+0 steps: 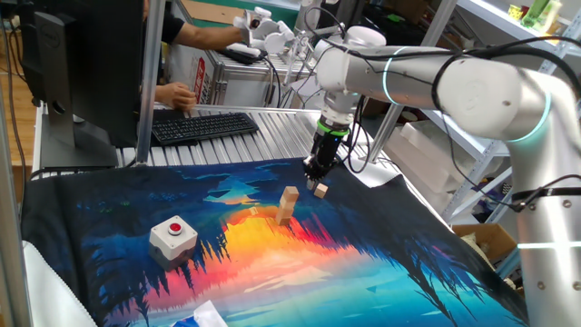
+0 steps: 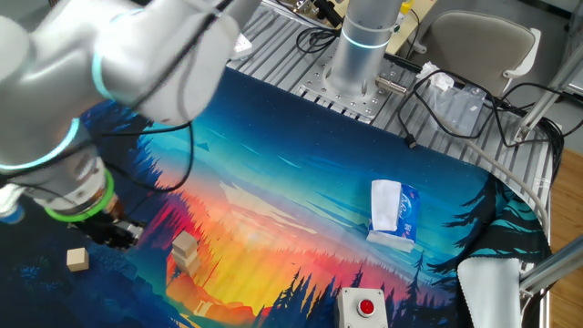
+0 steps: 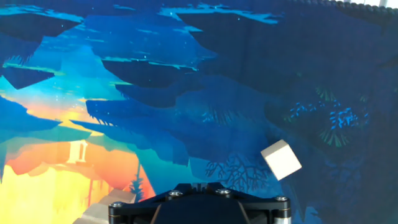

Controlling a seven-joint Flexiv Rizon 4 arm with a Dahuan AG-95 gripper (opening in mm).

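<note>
A loose wooden cube (image 1: 320,191) lies on the dark part of the printed mat; the wrist view shows the same cube (image 3: 282,160) ahead and to the right of the fingers. Two or more wooden blocks (image 1: 287,207) stand stacked near the orange part of the print, seen also as a block stack (image 2: 185,251) in exterior view 2. My gripper points down beside the loose cube, apart from it in the wrist view. Its black fingers meet at the middle, and nothing shows between them. The stack's edge (image 3: 107,208) peeks in at lower left.
A grey box with a red button (image 1: 173,241) sits on the mat, and a blue-white tissue pack (image 2: 393,214) lies near its edge. Behind the mat are a keyboard (image 1: 204,128) and a monitor (image 1: 91,82). A person's hand (image 1: 176,95) rests near the keyboard.
</note>
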